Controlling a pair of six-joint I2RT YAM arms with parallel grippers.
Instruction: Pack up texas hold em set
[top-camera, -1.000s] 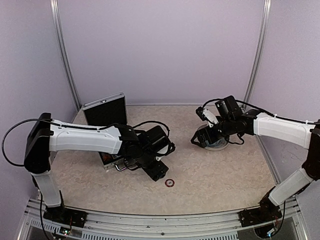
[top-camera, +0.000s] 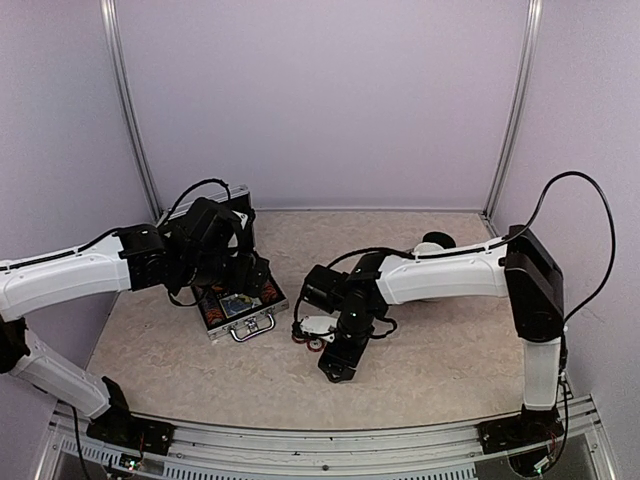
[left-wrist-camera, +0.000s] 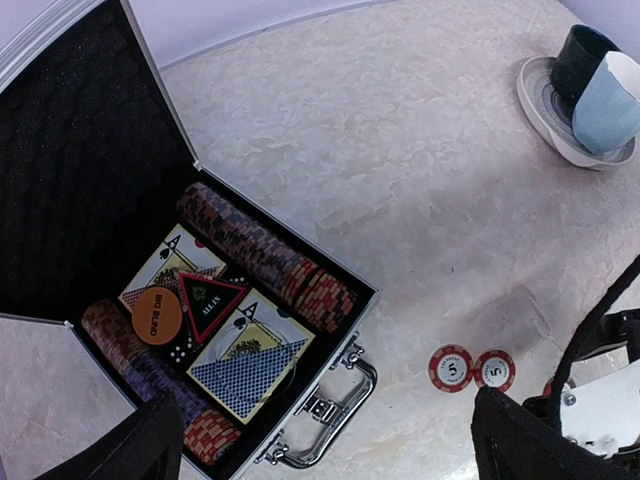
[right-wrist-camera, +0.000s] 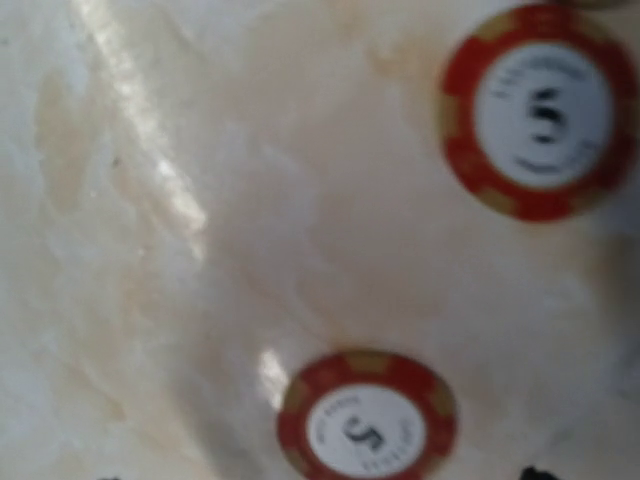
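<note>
The open poker case holds rows of chips, two card decks, a red triangular ALL IN piece and an orange BIG BLIND disc. Above the case hovers my left gripper, open and empty. On the table, two red chips lie side by side in front of the case. My right gripper is low over another red chip, its tips barely showing on either side at the bottom of the right wrist view, apart. From the top, that chip is hidden by the gripper.
At the back right, a dark cup and a light blue cup rest on a grey saucer, partly behind the right arm. The right arm reaches in close to the two paired chips. Bare table lies along the front and at back centre.
My left arm has drawn back left from the chips to over the case. The right arm has swung from the cups leftward and forward, down to the single chip.
</note>
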